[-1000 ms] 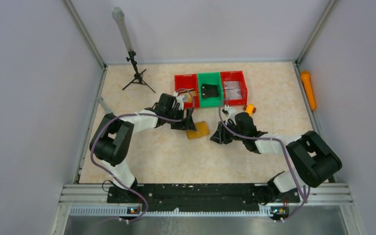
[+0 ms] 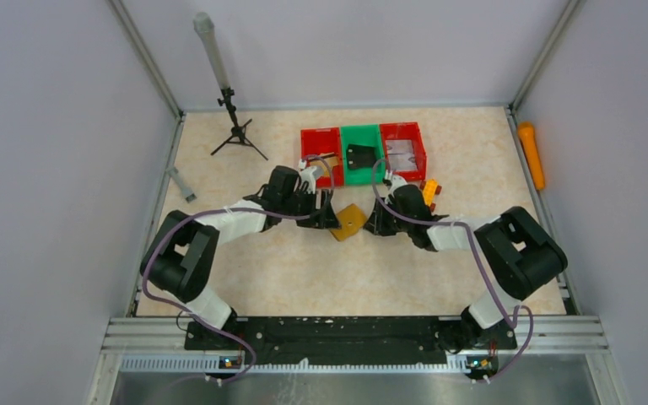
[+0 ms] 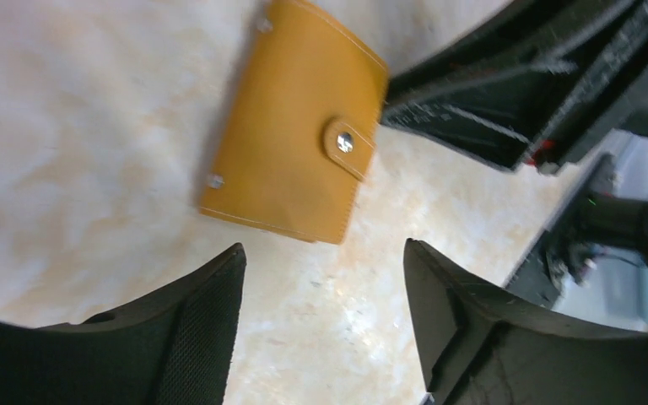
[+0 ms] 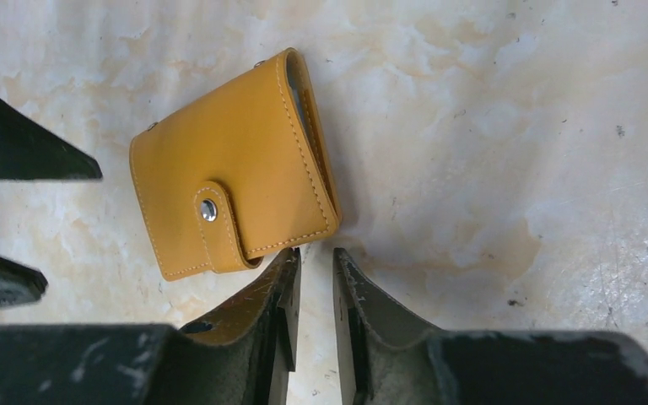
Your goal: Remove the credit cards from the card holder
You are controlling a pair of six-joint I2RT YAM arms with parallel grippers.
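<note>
The mustard-brown card holder [image 2: 351, 220] lies on the table between my two grippers, its snap strap [image 3: 344, 142] closed. In the right wrist view a sliver of something dark shows inside the open side of the holder [image 4: 228, 160]; no card is clearly visible. My left gripper is partly open just short of the holder's near edge, with nothing between its fingers. A narrow gap separates the fingertips of my right gripper, which are close by the holder's strap-side edge; nothing is gripped there. Whether they touch the holder I cannot tell.
A red-green-red row of bins stands behind: the left red bin [image 2: 321, 133] holds brown items, the green bin [image 2: 360, 132] a black item, the right red bin [image 2: 401, 130] pale ones. An orange toy [image 2: 430, 191] sits beside my right gripper. The table's front is clear.
The card holder has shifted slightly right and turned on the table. My right gripper has come left and up to its edge. The left arm has shifted a little.
</note>
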